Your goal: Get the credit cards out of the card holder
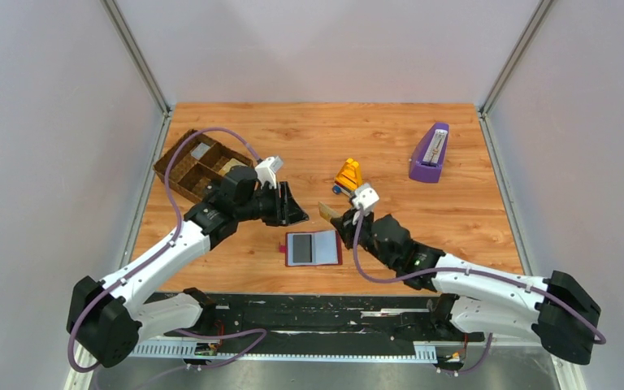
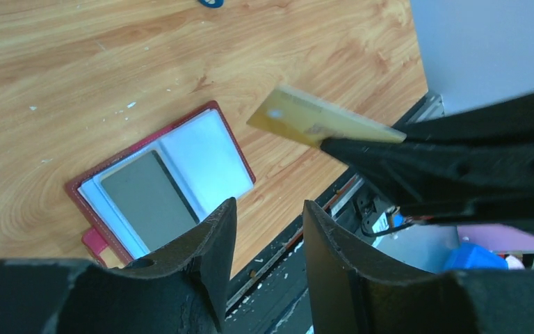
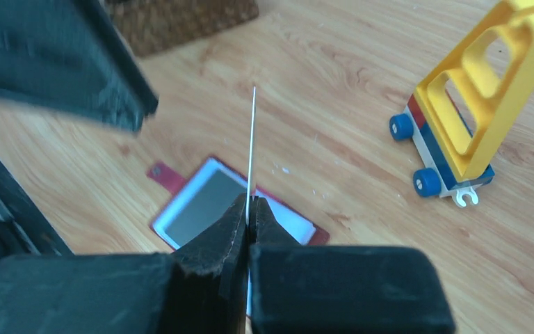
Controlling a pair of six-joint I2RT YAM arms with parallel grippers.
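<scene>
The card holder [image 1: 326, 247] lies open on the table, dark red edges showing round its pale pockets and grey panel [image 2: 149, 198]; its red tab sticks out to the left. A gold card [image 2: 313, 120] is pinched in my right gripper, held up in the air clear of the holder. In the right wrist view the card appears edge-on as a thin upright line. My left gripper is partly open and empty, to the left of the card's free end in the top view, not touching it. Whether cards remain in the pockets cannot be told.
A brown compartment box [image 1: 172, 172] with flat pieces inside stands at the back left. Behind the card is a yellow toy on blue wheels [image 1: 348, 173]; a purple holder [image 1: 426, 171] stands at the back right. The table's middle is otherwise clear.
</scene>
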